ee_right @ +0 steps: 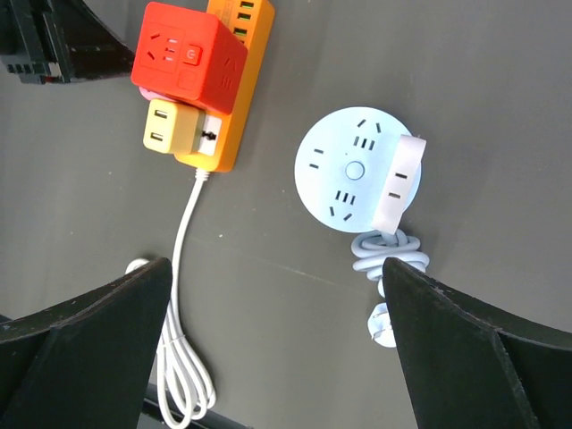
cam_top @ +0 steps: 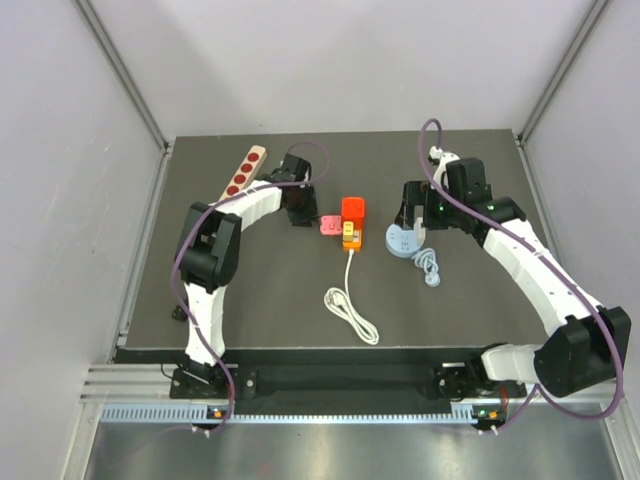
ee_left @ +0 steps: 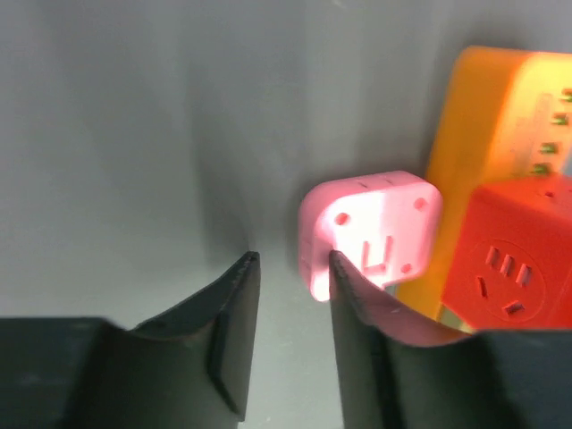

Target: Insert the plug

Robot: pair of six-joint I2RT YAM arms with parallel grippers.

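Observation:
A pink plug block (ee_left: pixel 371 232) sits against an orange power strip (ee_right: pixel 247 71), which carries a red cube adapter (ee_right: pixel 188 52) and a yellow adapter (ee_right: pixel 172 126). My left gripper (cam_top: pixel 311 222) is low, just left of the pink block; in the left wrist view its blurred fingers are part open, nothing visible between them. My right gripper stands open above a round pale-blue socket (ee_right: pixel 341 170) with a white upright piece and coiled cord.
A white coiled cable (cam_top: pixel 352 317) runs toward the front edge. A cream strip with red discs (cam_top: pixel 243 172) lies at the back left. The table's front right is mostly free.

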